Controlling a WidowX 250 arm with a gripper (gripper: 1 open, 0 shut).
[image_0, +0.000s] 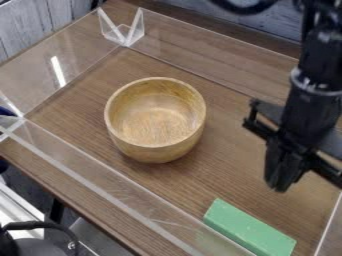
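My gripper (281, 172) hangs at the right of the camera view, raised over the wooden tray floor, above and behind a green block (247, 227) lying near the bottom edge. Its black fingers are apart from the block. Whether they are open or shut is unclear from this view.
A wooden bowl (156, 113) sits left of centre. A small clear plastic piece (123, 27) is at the back left. Clear tray walls run along the left. The back of the floor (201, 55) is otherwise free.
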